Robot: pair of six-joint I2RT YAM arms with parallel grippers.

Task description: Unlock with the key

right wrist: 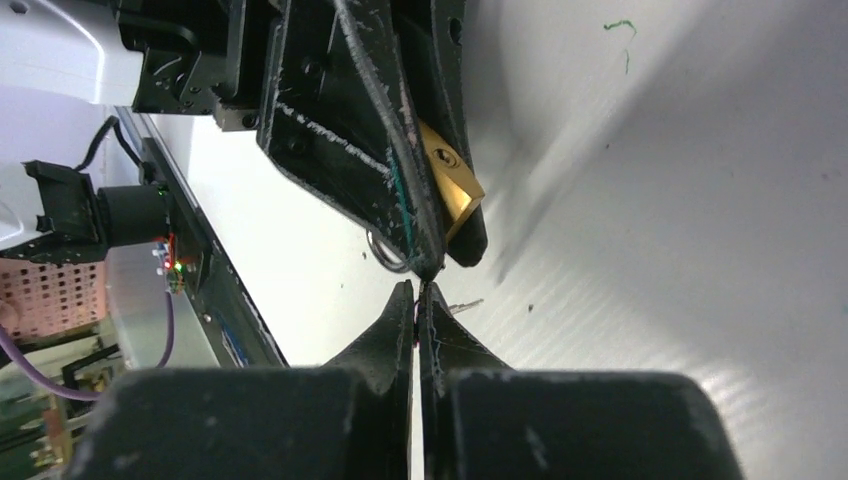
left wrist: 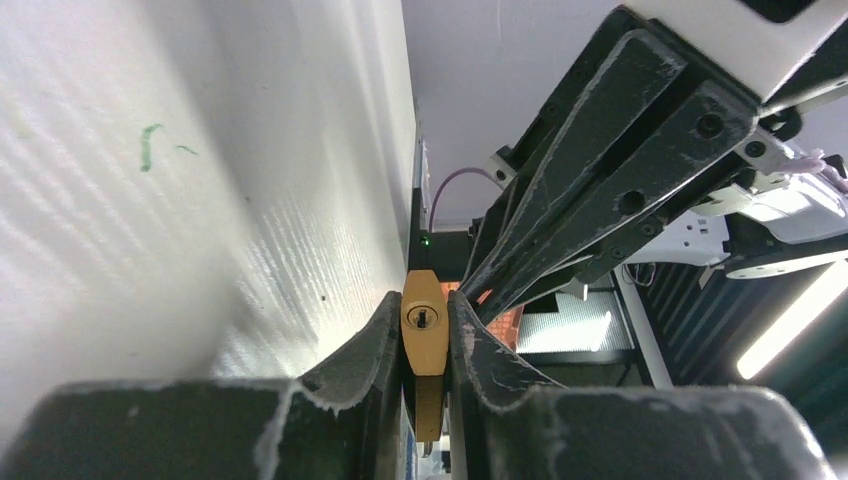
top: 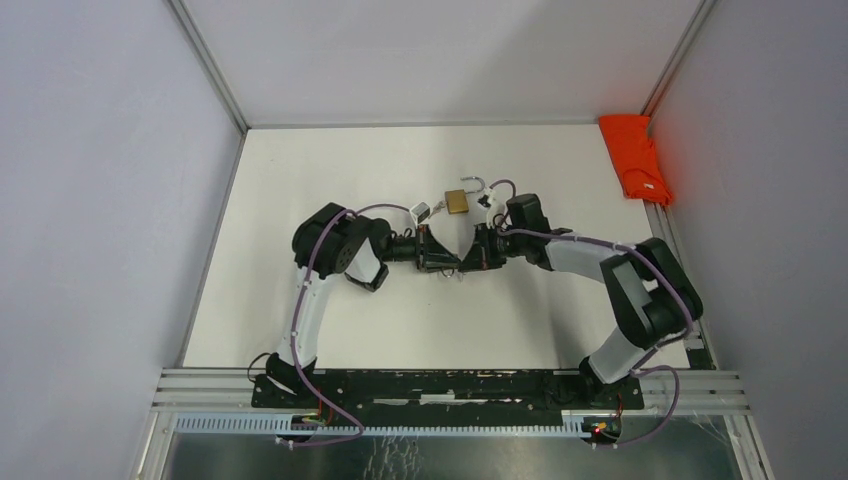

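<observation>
A small brass padlock point(left wrist: 424, 345) is pinched upright between the fingers of my left gripper, its keyhole end showing and nothing in the hole. In the right wrist view that brass padlock point(right wrist: 455, 180) shows between the black left fingers, with a metal ring point(right wrist: 385, 252) below them. My right gripper is shut, its tips close by the left fingertips. A thin silvery key-like piece point(right wrist: 464, 305) shows beside the right tips; whether they grip it cannot be told. From above, the two grippers point(top: 460, 266) meet tip to tip.
Behind the grippers a larger brass padlock body point(top: 456, 202) lies on the white table, with its silver shackle point(top: 475, 184) swung open and small keys point(top: 437, 208) beside it. An orange cloth point(top: 635, 155) occupies the back right corner. The table's left side is clear.
</observation>
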